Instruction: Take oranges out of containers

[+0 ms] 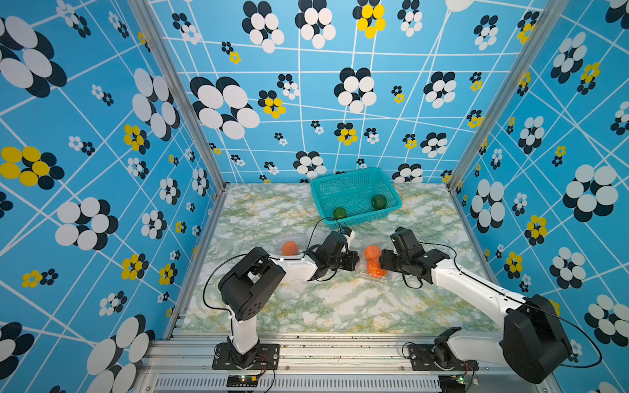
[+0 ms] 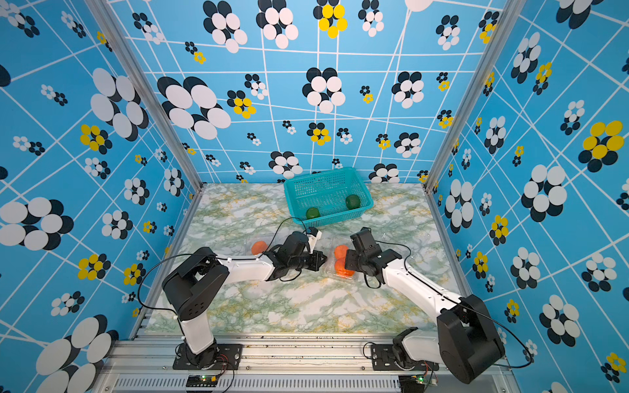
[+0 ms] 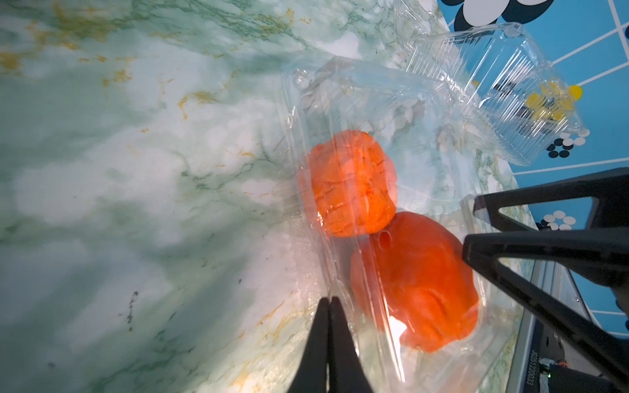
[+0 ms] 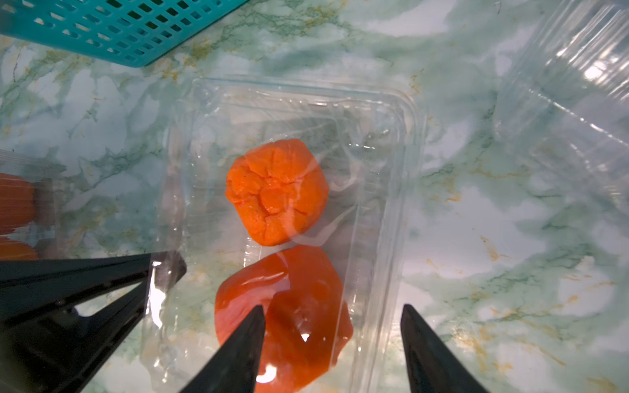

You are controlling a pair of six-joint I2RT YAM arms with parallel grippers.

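Observation:
A clear plastic container [image 4: 393, 216] holds a wrinkled orange [image 4: 278, 193] and a bigger, shiny red-orange fruit [image 4: 281, 308]. My left gripper is shut, its tips beside the container's left wall; nothing shows between them. On the other side, my right gripper has its fingers apart: one over the shiny fruit, the other beyond the container's right wall. That wall runs through the gap; whether the fingers touch it, I cannot tell. Another orange [image 1: 289, 248] sits in a clear container further left, partly behind the left arm.
At the back stands a turquoise basket [image 1: 323, 208] with two green fruits. An empty clear shell [image 4: 570, 98] lies to the right of the fruit container. The front of the marble table [image 1: 327, 308] is clear.

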